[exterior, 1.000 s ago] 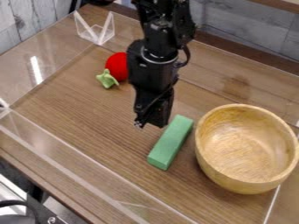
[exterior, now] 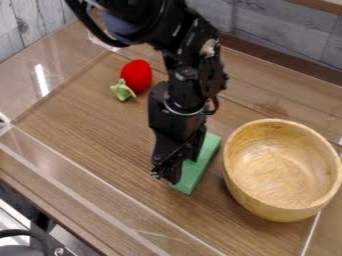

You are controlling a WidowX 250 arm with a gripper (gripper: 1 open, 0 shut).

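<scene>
The black gripper (exterior: pixel 179 165) reaches down from the top centre onto a green block (exterior: pixel 198 165), with its fingertips low around the block's left part. The block lies flat on the wooden table (exterior: pixel 80 150), partly hidden by the gripper. Whether the fingers grip it cannot be told.
A yellow bowl (exterior: pixel 278 175) stands close to the right of the block. A red tomato with a green top (exterior: pixel 135 74) lies at the back left. The table's left and front-left parts are clear.
The gripper has moved down onto the green block, now covering part of it. The bowl and tomato are unmoved.
</scene>
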